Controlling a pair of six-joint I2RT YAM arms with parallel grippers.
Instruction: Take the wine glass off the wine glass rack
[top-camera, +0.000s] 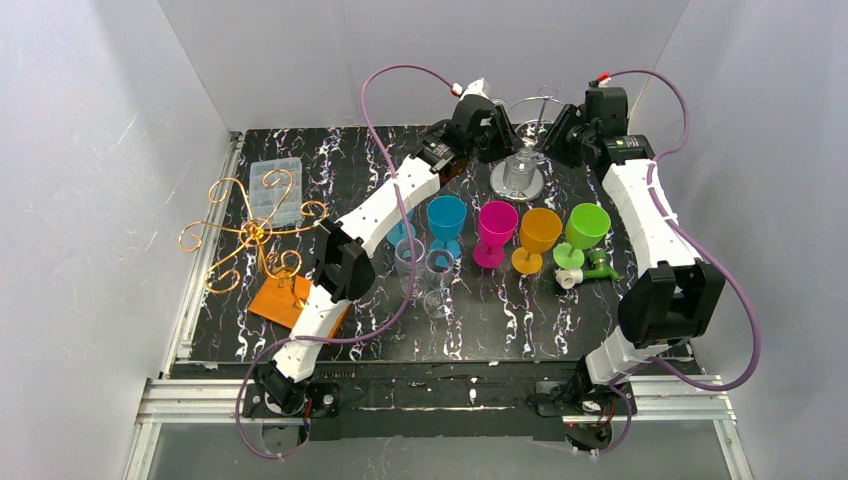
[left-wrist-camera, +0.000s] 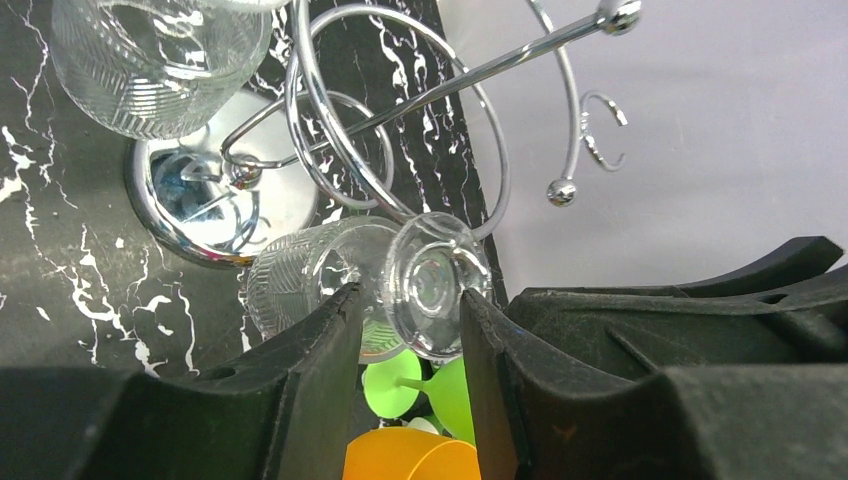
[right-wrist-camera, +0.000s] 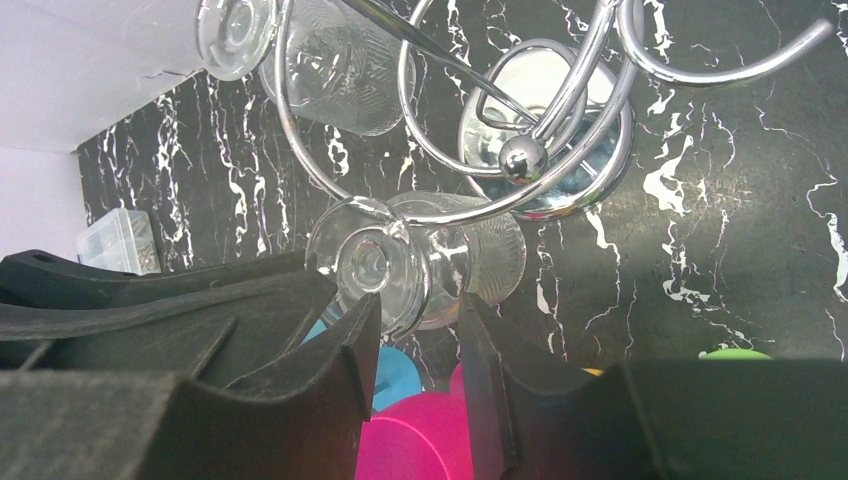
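A clear glass (left-wrist-camera: 285, 290) hangs on the chrome spiral rack (right-wrist-camera: 521, 160), its round base (right-wrist-camera: 365, 260) turned toward both grippers. My left gripper comes in from the left, its fingertips part open beside the glass's base. My right gripper faces it from the right, open, with its fingertips at the same base. Whether either touches the glass cannot be told. A second glass (left-wrist-camera: 160, 70) hangs higher on the rack in the left wrist view.
Colored goblets, pink (top-camera: 496, 225), orange (top-camera: 540, 231), green and blue, stand in front of the rack, with clear flutes (top-camera: 438, 280). A gold rack (top-camera: 255, 232) and plastic box (top-camera: 289, 170) are at left. Walls enclose the back and sides.
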